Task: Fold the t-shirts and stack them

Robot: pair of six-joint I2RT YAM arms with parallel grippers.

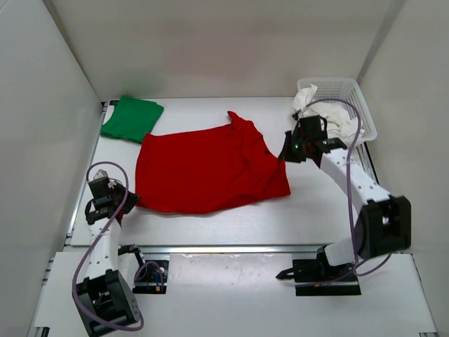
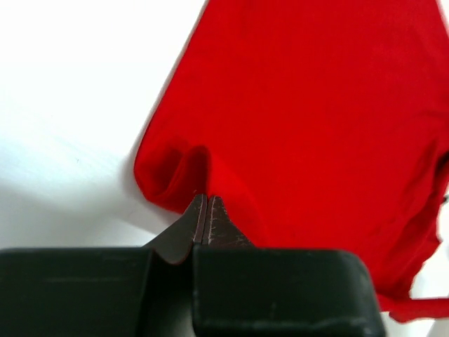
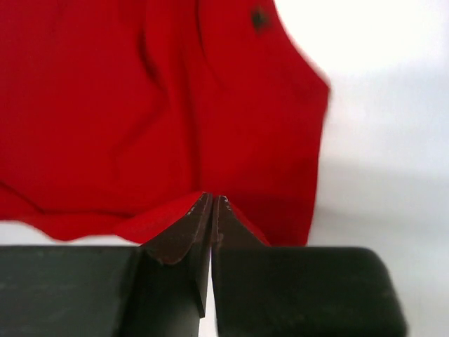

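Observation:
The red t-shirt (image 1: 196,165) lies spread across the middle of the table, its near edge curving between the two arms. At its near left corner, my left gripper (image 1: 137,201) is shut on a pinched fold of red cloth; the left wrist view shows that fold (image 2: 224,182) running to the fingertips. My right gripper (image 1: 283,157) is at the shirt's right side, shut on red cloth that peaks at its tips in the blurred right wrist view. A folded green t-shirt (image 1: 132,118) rests at the back left, close to the red one.
A white basket (image 1: 368,116) with crumpled white cloth (image 1: 337,121) stands at the back right, just beyond the right arm. Bare white table (image 1: 210,230) shows along the front and at the back centre.

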